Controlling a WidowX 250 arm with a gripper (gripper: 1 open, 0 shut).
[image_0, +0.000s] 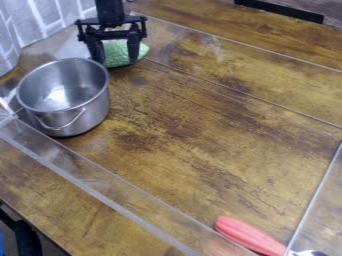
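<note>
My black gripper (114, 35) is at the top left, its fingers pointing down over a green cloth-like object (130, 51) just behind a steel pot (64, 86). Whether the fingers are open or closed on the green object is too small to tell.
A utensil with a red handle (249, 237) lies at the bottom right. Clear plastic edging runs along the lower left and the right side. The wooden surface (201, 130) is otherwise bare through the middle and right.
</note>
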